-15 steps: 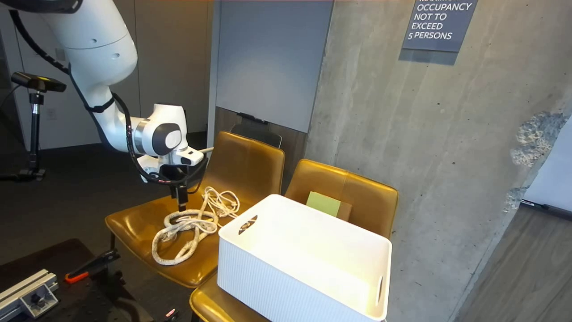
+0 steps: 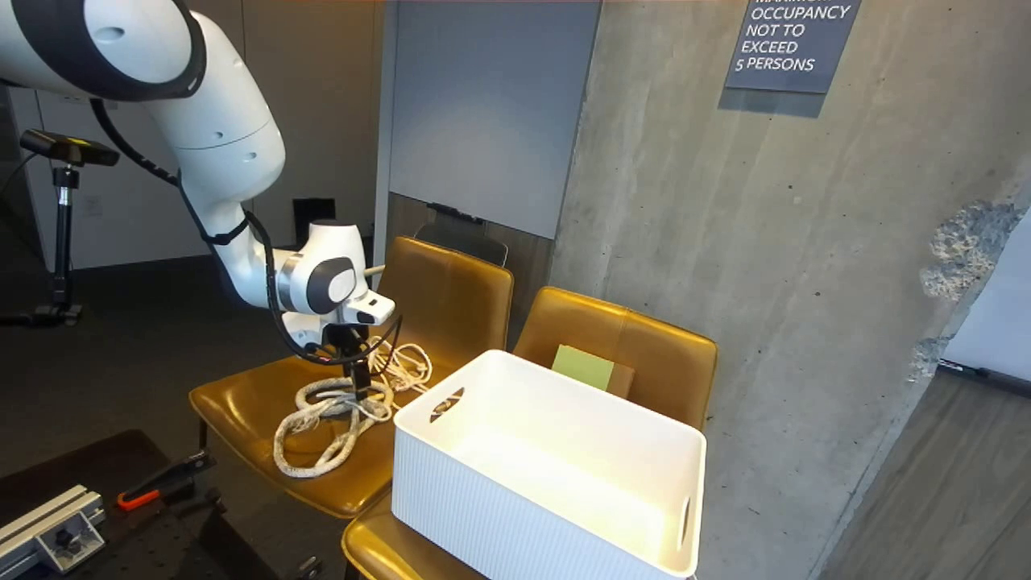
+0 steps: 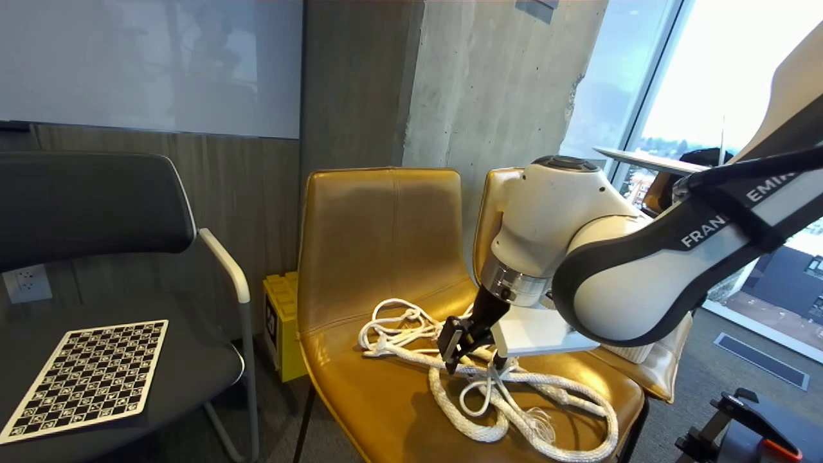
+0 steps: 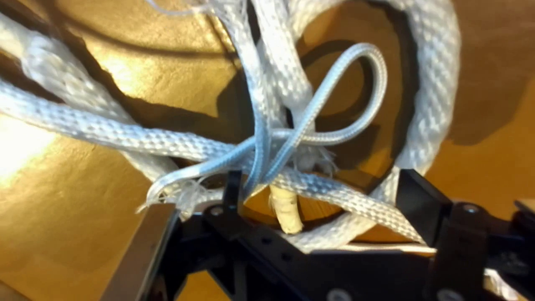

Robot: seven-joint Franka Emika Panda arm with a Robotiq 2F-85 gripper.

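A white braided rope (image 2: 282, 446) lies in loose loops on the seat of the left tan chair (image 2: 440, 290). My gripper (image 2: 359, 382) points down into the coils. In the wrist view the gripper is open, its two dark fingers well apart. Between and beyond them run a thick braided strand (image 4: 441, 90), a flatter strand crossing the gap, and a thin looped cord (image 4: 321, 98) over a knotted part. Whether a fingertip touches the rope cannot be told. From the other side, the gripper (image 3: 476, 352) sits low among the strands.
A white ribbed bin (image 2: 483, 503), empty where its inside shows, stands on the adjoining chair. Behind it is a green and brown box (image 2: 590, 369). A dark chair (image 3: 185, 324) bears a checkered board (image 3: 85, 378). Clamps (image 2: 169, 482) lie at the front left.
The arm has moved right and lower in exterior view 1, bringing the gripper from the rope's back left edge down into the coils. The rope and bin look unmoved.
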